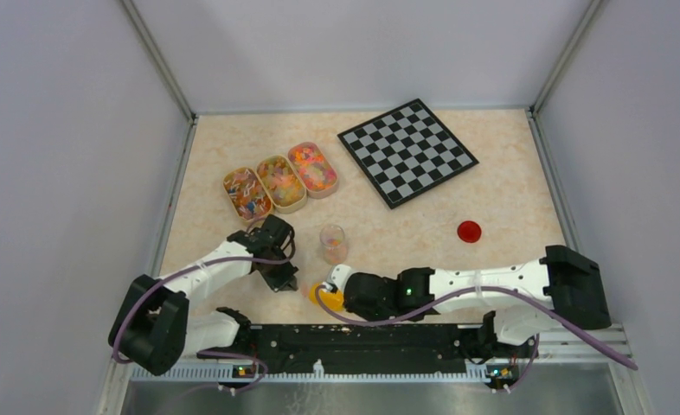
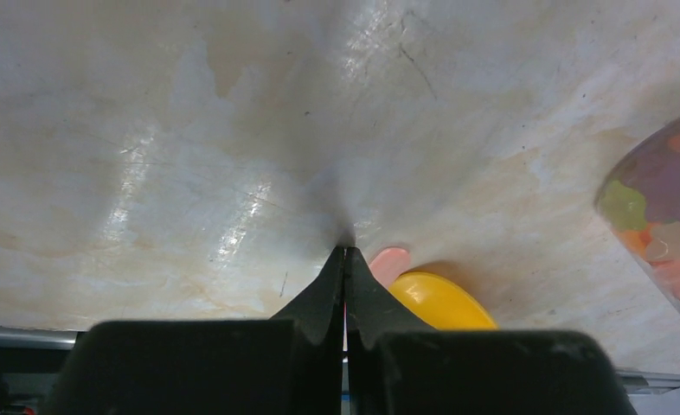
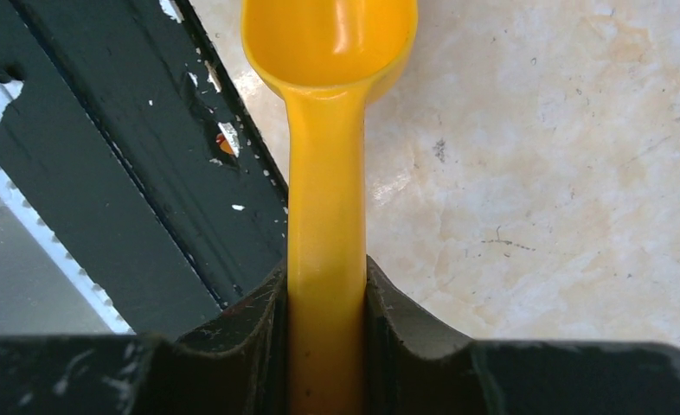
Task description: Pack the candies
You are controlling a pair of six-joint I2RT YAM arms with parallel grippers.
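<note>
The yellow scoop (image 3: pixel 328 173) is held by its handle between the fingers of my right gripper, its bowl ahead and no candy visible inside. In the left wrist view the rim of the scoop (image 2: pixel 440 298) shows close to a pink candy (image 2: pixel 390 262) lying on the table. My left gripper is shut beside that candy, nothing showing between its fingertips. A clear jar (image 1: pixel 334 245) with some candies at its bottom stands just behind the grippers. Three boxes of candies, the brown-mixed (image 1: pixel 249 194), the yellow-orange (image 1: pixel 282 181) and the pink (image 1: pixel 313 169), stand at the back left.
A red lid (image 1: pixel 469 231) lies on the right side of the table. The checkered board (image 1: pixel 408 152) takes up the back middle. Along the front edge runs a dark strip (image 1: pixel 371 346). Open table lies between the jar and the lid.
</note>
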